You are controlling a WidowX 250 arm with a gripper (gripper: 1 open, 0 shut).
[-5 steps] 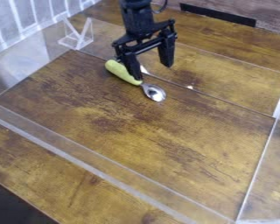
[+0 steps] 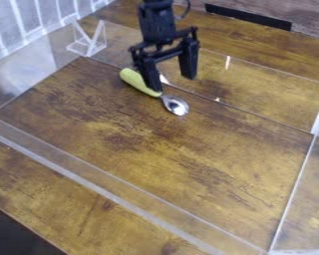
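Observation:
A spoon with a pale yellow-green handle [image 2: 140,83] lies on the wooden board, its silver bowl [image 2: 175,106] toward the middle. Just over it hangs my black gripper [image 2: 169,72], open, its two fingers apart, one above the handle and the other off to the right. Nothing shows held between them.
Clear plastic walls [image 2: 215,239] border the wooden work area [image 2: 149,169], which is mostly bare in front and to the right. Clear brackets stand at the back left and right edge. A dark object [image 2: 255,18] lies along the back.
The spoon looks unmoved.

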